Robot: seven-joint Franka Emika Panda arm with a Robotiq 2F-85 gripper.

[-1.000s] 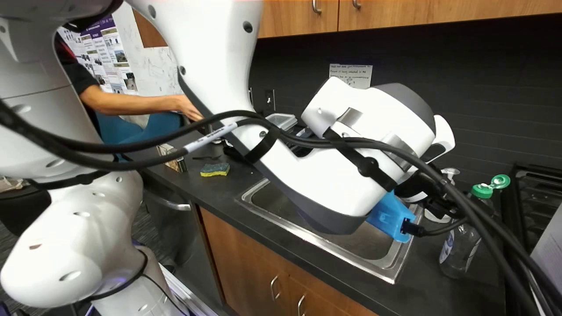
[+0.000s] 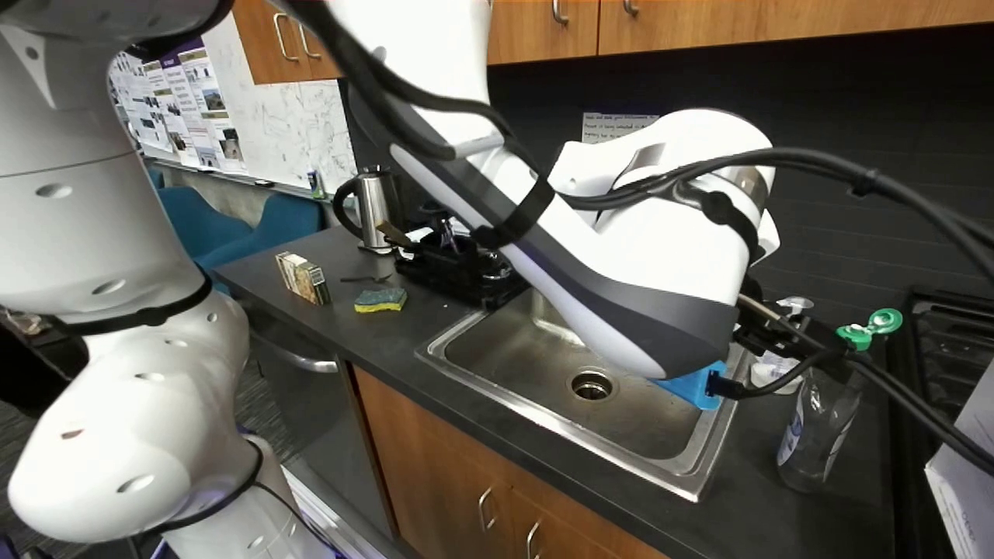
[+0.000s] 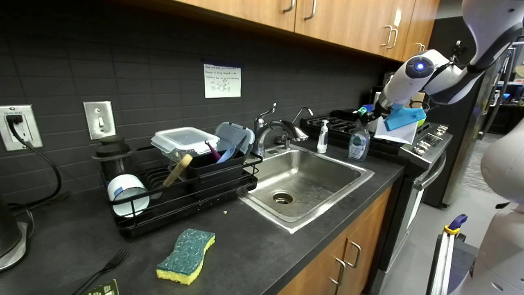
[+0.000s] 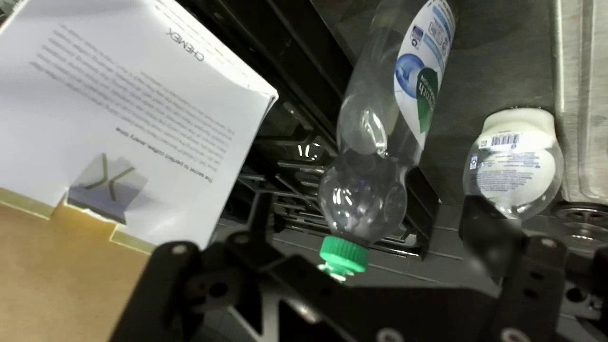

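A clear bottle [image 4: 365,165] with a green cap [image 4: 343,254] and a white label stands on the counter between the sink and the stove. My gripper is open. In the wrist view the bottle's upper part shows in the gap between the spread fingers, which do not visibly grip it. In exterior view 2 the gripper [image 3: 374,116] is up at the height of the bottle's cap [image 3: 362,110]. From exterior view 1 the bottle [image 2: 820,428] is visible behind cables, its green flip cap [image 2: 868,330] raised open.
A soap pump bottle [image 3: 322,137] stands by the sink [image 3: 314,204]. A white box [image 4: 131,114] sits close on the stove side. The dish rack [image 3: 181,196], sponge [image 3: 186,255] and fork [image 3: 105,267] are well away. Counter in front of the bottle is bare.
The arm has shifted and its wrist has turned, uncovering more of the sink and the kettle. A person's arm has left the view. The bottle stands in the same place.
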